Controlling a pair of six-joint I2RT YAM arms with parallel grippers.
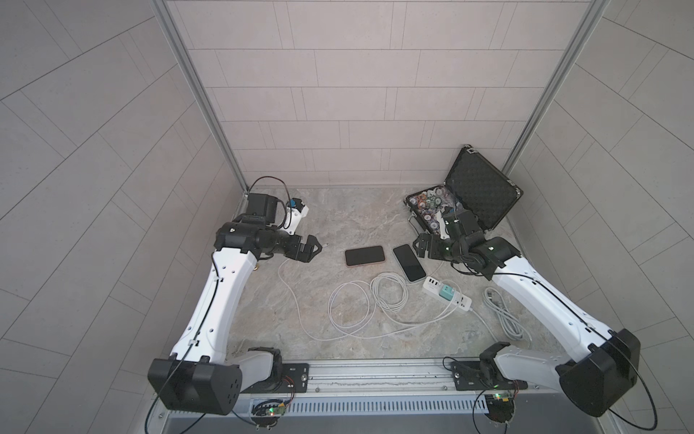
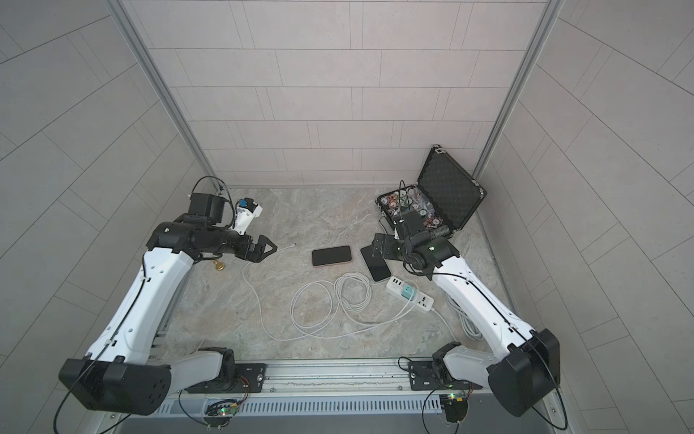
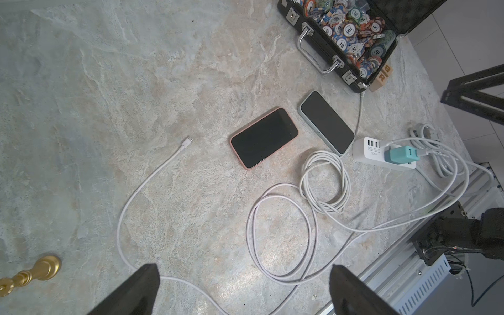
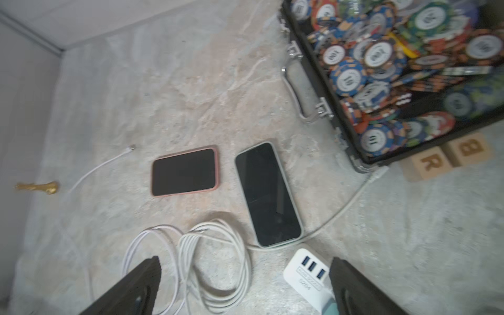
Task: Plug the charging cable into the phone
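Note:
Two phones lie face up mid-table: a pink-edged phone (image 3: 264,137) and, to its right, a pale-edged phone (image 3: 326,121). A white charging cable (image 3: 121,225) curves over the left of the table, its bare plug (image 3: 185,142) lying free, left of the pink-edged phone. Above the table, over the cable's plug end, hangs my left gripper (image 1: 312,249), open and empty. My right gripper (image 1: 421,246) is open too, in the air near the pale-edged phone, with nothing between its fingers.
Loops of white cable (image 3: 281,191) lie in front of the phones. A power strip (image 3: 370,152) with a teal adapter stands to their right. An open case (image 4: 325,89) of poker chips is at the back right, wooden blocks (image 4: 430,163) beside it. The back left is clear.

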